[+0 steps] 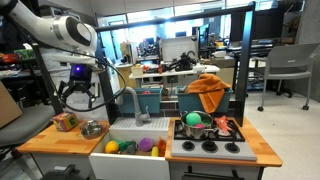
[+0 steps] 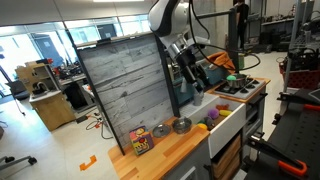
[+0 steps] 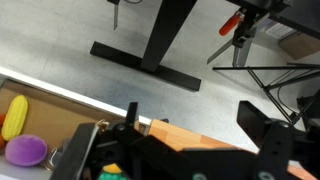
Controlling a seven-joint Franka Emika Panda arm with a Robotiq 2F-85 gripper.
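My gripper hangs in the air at the left, above the wooden counter and clear of everything on it. In the wrist view its two dark fingers stand wide apart, with nothing between them. A white basin in the counter holds several colourful toy foods, including a purple one and a yellow one. On the counter's left part are a small printed box and a metal bowl. A pot holding a green item sits on the stove at the right.
A faucet rises behind the basin. Control knobs line the front of the stove, and a red item lies by the pot. An orange cloth drapes over a blue-green bin behind. Bare wood shows at the counter's right end.
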